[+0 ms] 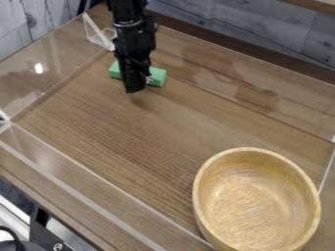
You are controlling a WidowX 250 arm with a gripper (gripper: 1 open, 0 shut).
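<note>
My gripper (132, 80) is at the top of the view, its black arm reaching down onto a green object (155, 76) on the wooden table. Its fingertips are at or over the green object; whether they are open, shut or holding it is too small to tell.
A large pale tan bowl (256, 157) stands at the lower right. The middle and lower left of the wooden table (118, 157) are clear. The table's edge runs along the top right and the lower left.
</note>
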